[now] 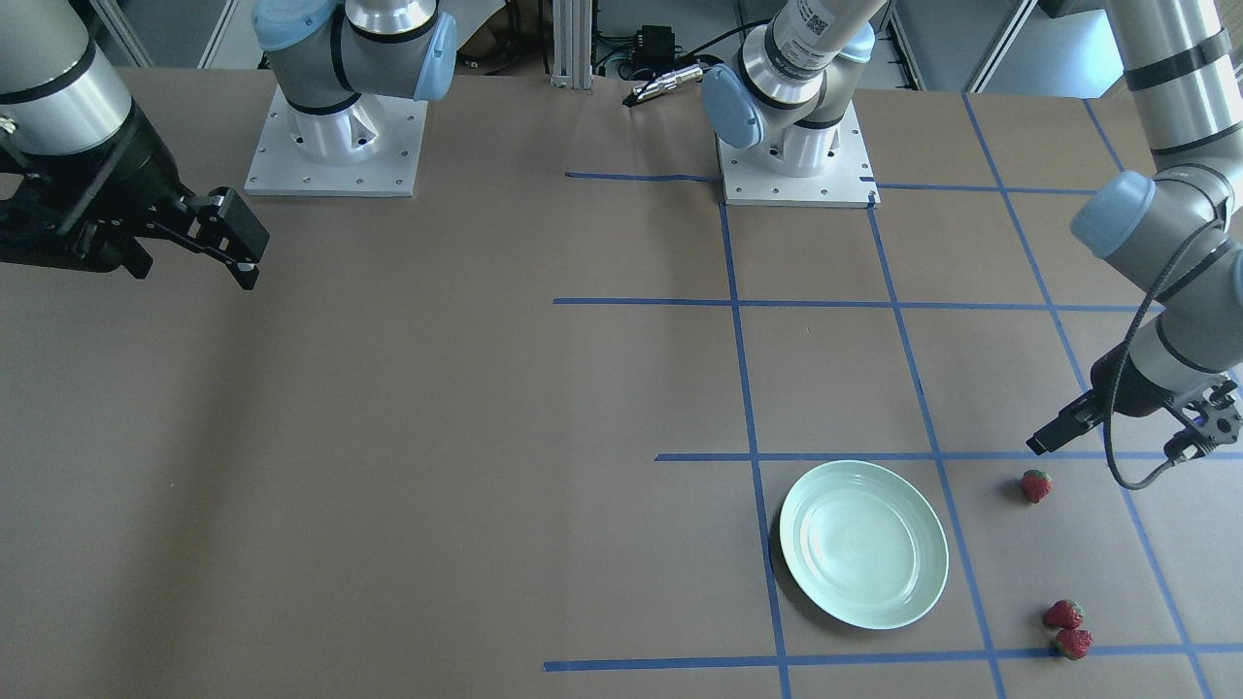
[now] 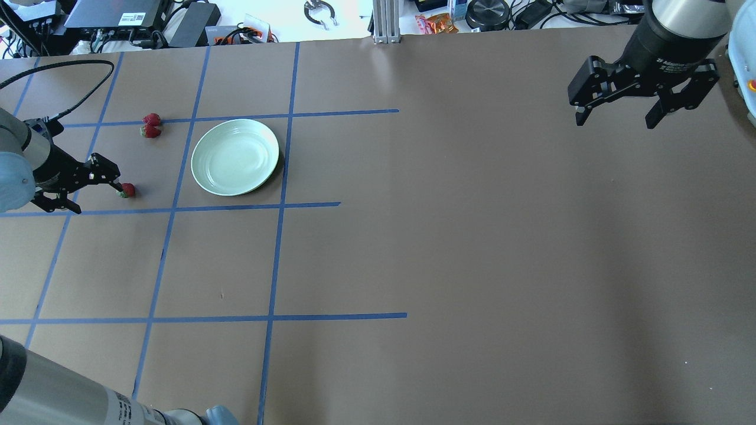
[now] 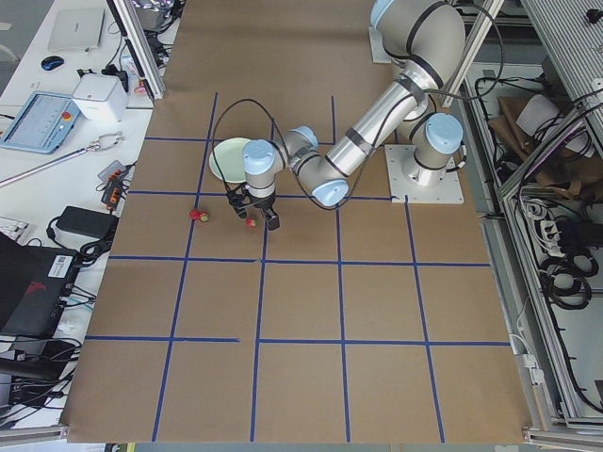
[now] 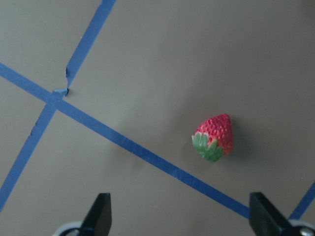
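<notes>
My gripper (image 2: 99,191) stands open and empty over the table, just beside and above a lone strawberry (image 1: 1034,485). In the left wrist view that strawberry (image 4: 212,137) lies between and beyond the two fingertips, green leaves toward the lower left. A pale green plate (image 2: 234,157) lies nearby, empty. Two more strawberries (image 2: 152,125) lie together on the taped grid, apart from the plate and the lone one.
A second arm with a black gripper (image 2: 641,92) hangs at the other side of the table. Robot bases stand at the back in the front view. Most of the table (image 1: 443,443) is bare.
</notes>
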